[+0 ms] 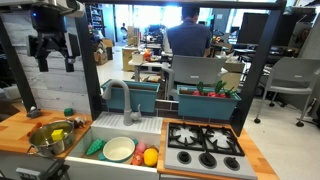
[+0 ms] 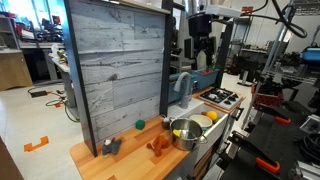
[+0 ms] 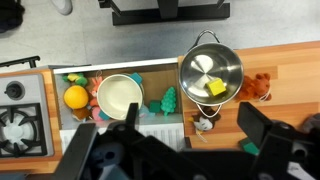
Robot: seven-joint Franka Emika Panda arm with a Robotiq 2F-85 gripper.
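Observation:
My gripper (image 1: 56,62) hangs high over the left part of the counter in exterior view 1. Its two dark fingers are spread wide at the bottom of the wrist view, with nothing between them; it is open. Well below it, a metal pot (image 3: 228,67) stands on the wooden counter, holding a yellow block (image 3: 216,87). Left of the pot in the wrist view, a cream bowl (image 3: 119,97) sits in the sink, near a green tree-shaped piece (image 3: 169,100) and an orange round item (image 3: 76,97).
An orange-brown toy (image 3: 257,86) and a small grey-and-white toy (image 3: 205,122) lie beside the pot. The stove (image 1: 207,150) is right of the sink in exterior view 1. A faucet (image 1: 127,100) and a dark upright post (image 1: 90,75) rise behind the counter.

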